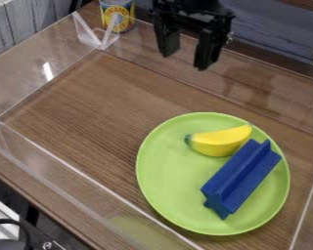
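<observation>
My black gripper (187, 47) hangs high at the top centre over the wooden surface, open, with nothing visible between its fingers. In the lower right a green plate (172, 195) holds a yellow banana (221, 138) and a blue bar-shaped object (243, 178), which lies diagonally to the right of the banana.
A can with a yellow label (116, 14) stands at the top left beside a clear plastic strip. Transparent walls edge the surface on the left. The middle and left of the wooden surface (81, 117) are clear. A black cable (16, 225) lies at the bottom-left corner.
</observation>
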